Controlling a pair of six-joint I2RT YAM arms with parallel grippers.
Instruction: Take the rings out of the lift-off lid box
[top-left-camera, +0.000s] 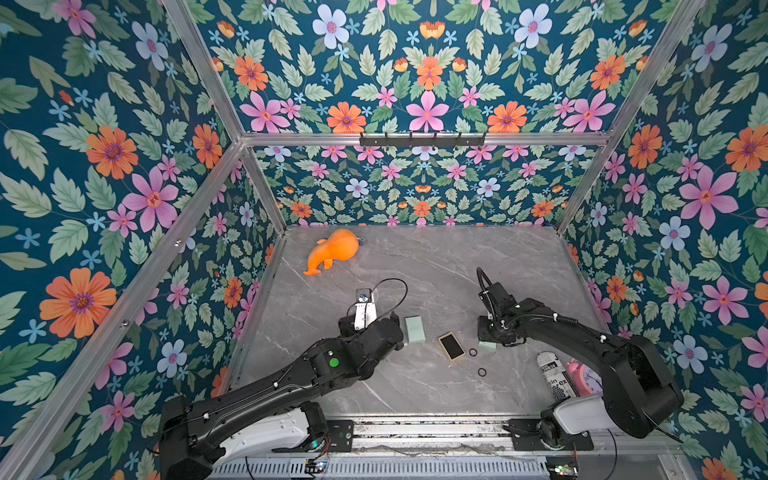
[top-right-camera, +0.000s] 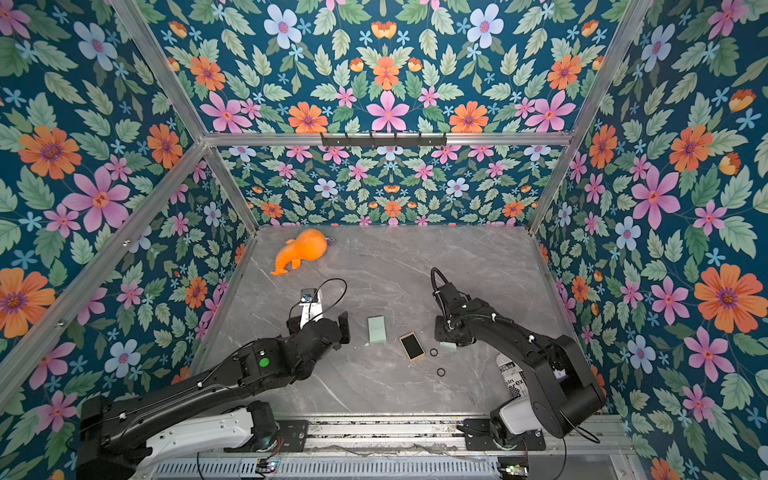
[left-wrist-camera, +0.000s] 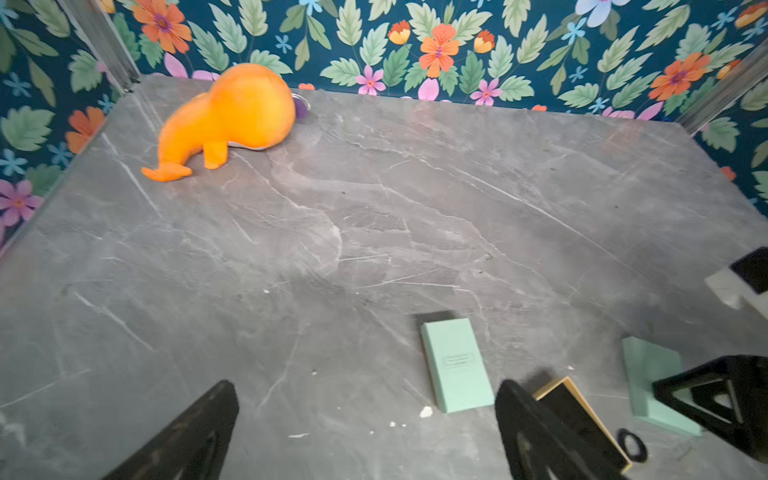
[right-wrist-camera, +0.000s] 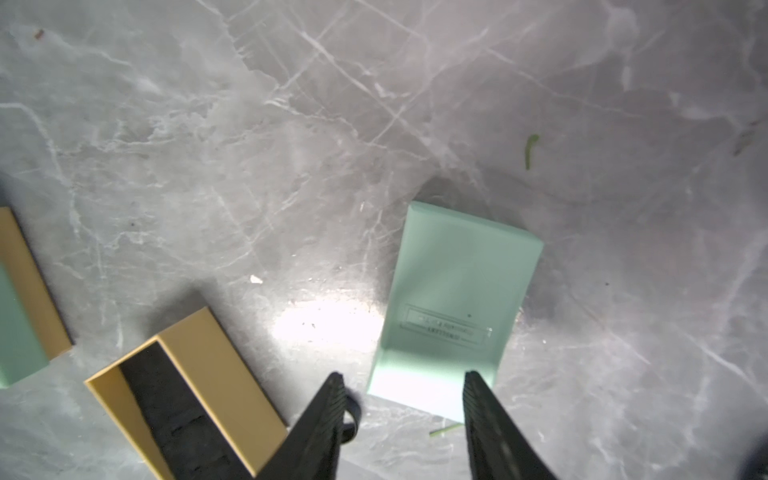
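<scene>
The open tan box (right-wrist-camera: 220, 384) with a black insert lies on the table; no ring shows in its visible part in the right wrist view. Two dark rings rest beside it: one ring (top-left-camera: 473, 352) close to its right, another ring (top-left-camera: 481, 372) nearer the front. A mint lid (right-wrist-camera: 456, 308) lies flat to the right, top up. Over its near end my right gripper holds its fingers apart, with the lid below; contact cannot be told. My left gripper is wide open above bare table, left of the boxes.
Between my left gripper and the open box lies a second mint box (left-wrist-camera: 457, 364) with its lid on. An orange plush toy (top-left-camera: 332, 250) sits at the back left. A can (top-left-camera: 554, 374) lies on its side by a pink clock (top-left-camera: 585, 378) front right. The back middle is clear.
</scene>
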